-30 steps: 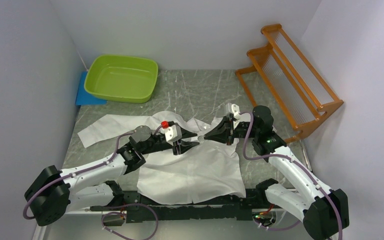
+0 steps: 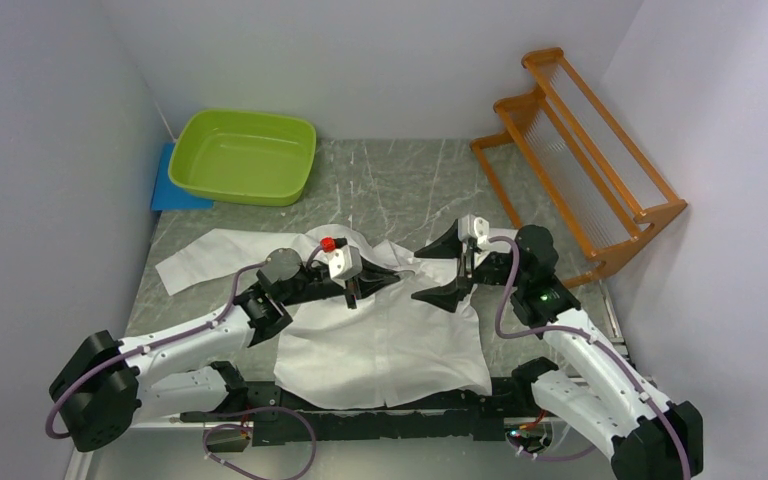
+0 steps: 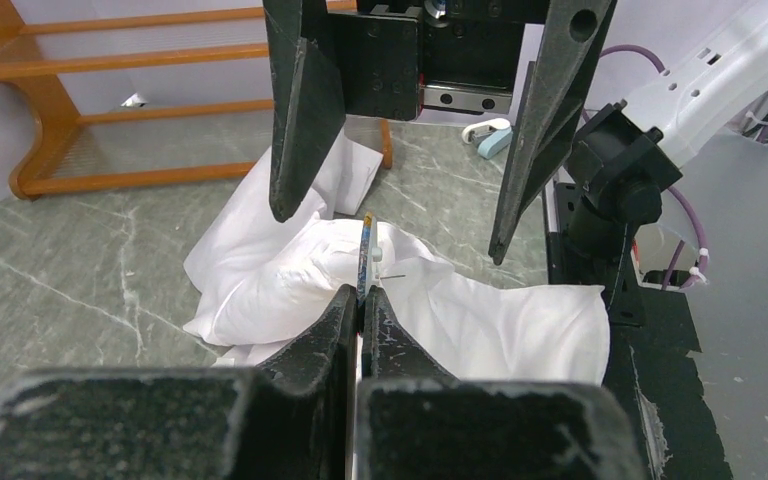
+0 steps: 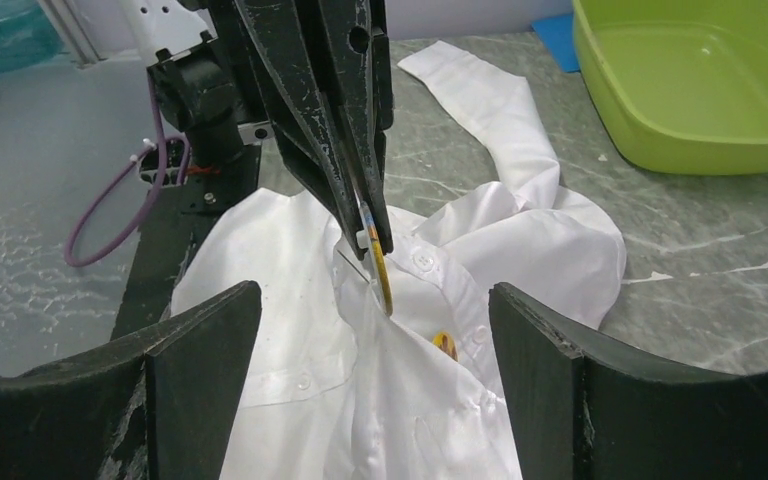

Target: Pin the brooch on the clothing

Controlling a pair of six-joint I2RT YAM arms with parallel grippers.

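Observation:
My left gripper (image 2: 397, 276) is shut on the brooch, over the white clothing (image 2: 380, 350). Seen edge-on in the right wrist view, the thin brooch (image 4: 381, 272) has an orange-gold edge and juts down from the left fingertips. Its fine pin stands out to one side, apart from its body. A raised fold of the clothing (image 4: 400, 350) lies right under the brooch; whether they touch, I cannot tell. Facing it from the right, my right gripper (image 2: 418, 274) is open. In the left wrist view its two fingers (image 3: 305, 130) stand wide apart beyond the brooch (image 3: 366, 250), empty.
A small orange-yellow piece (image 4: 445, 345) shows on the cloth. The green basin (image 2: 243, 195) stands back left, by a blue sheet (image 2: 175, 195). A wooden rack (image 2: 600, 170) is at the right. Bare marble lies behind the clothing.
A second ago my left gripper was open and the right one shut at the brooch. The left has since shut on it; the right has opened and shifted slightly right.

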